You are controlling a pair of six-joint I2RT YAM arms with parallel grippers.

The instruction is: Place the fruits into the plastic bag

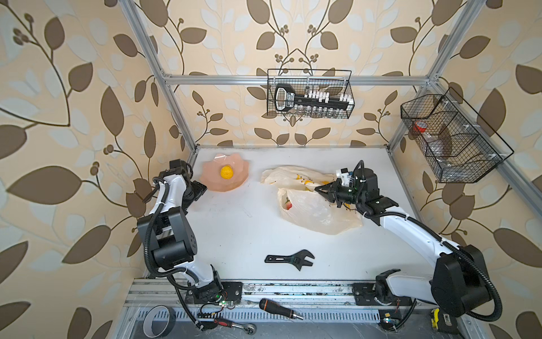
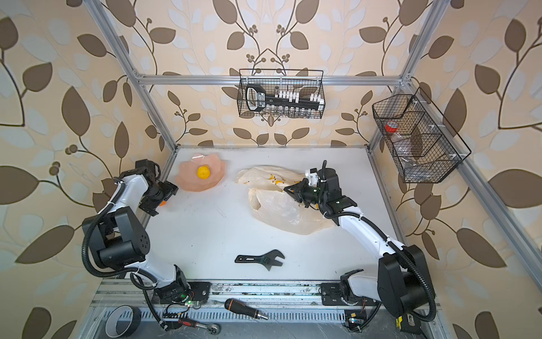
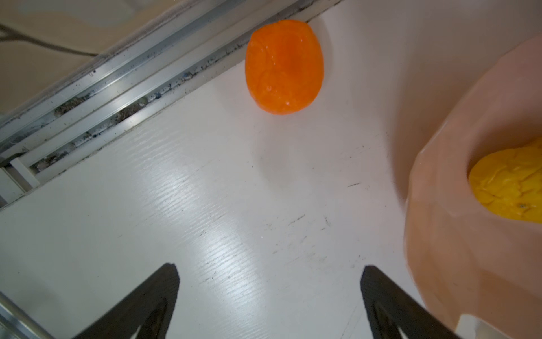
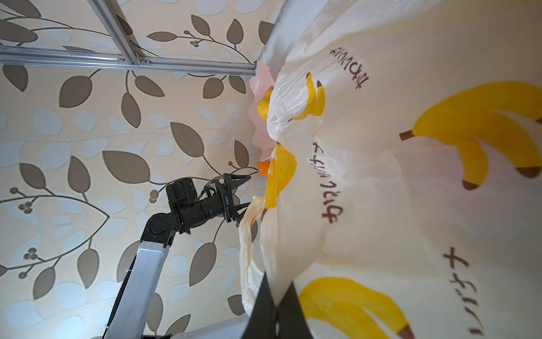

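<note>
An orange fruit (image 3: 284,66) lies on the table by the left rail, ahead of my left gripper, which is open and empty. The top right view shows only a sliver of this orange (image 2: 163,202) beside the gripper; in the top left view it is hidden. A yellow, wrinkled fruit (image 1: 226,171) sits in the pink wavy bowl (image 1: 240,179) at the back left. The pale plastic bag (image 1: 324,217), printed with bananas, lies right of centre, its mouth facing left. Something red (image 1: 287,204) shows at its opening. My right gripper is shut on the bag's rim.
A black adjustable wrench (image 1: 289,258) lies at the front middle. Bare table stretches between the bowl and the bag. Wire baskets (image 1: 310,93) hang on the back and right walls, above the table. The metal rail runs along the table's left edge.
</note>
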